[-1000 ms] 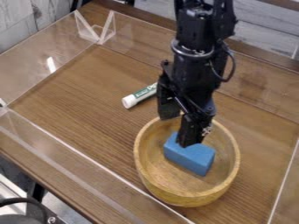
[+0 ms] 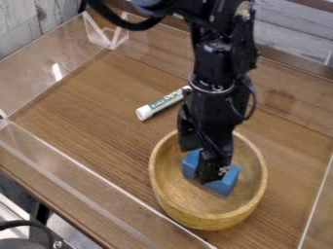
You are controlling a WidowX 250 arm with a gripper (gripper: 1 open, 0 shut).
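My gripper (image 2: 208, 148) reaches down from the top of the camera view into a yellow bowl (image 2: 208, 214). It stands open, its dark fingers over and around a blue block (image 2: 219, 179) lying in the bowl. The fingers partly hide the block.
A small white and green tube (image 2: 162, 103) lies on the wooden table behind the bowl, to its left. The table's left part (image 2: 78, 126) is clear. Clear panels run along the left and right edges.
My gripper has moved down into the bowl, closer to the blue block, now covering more of it.
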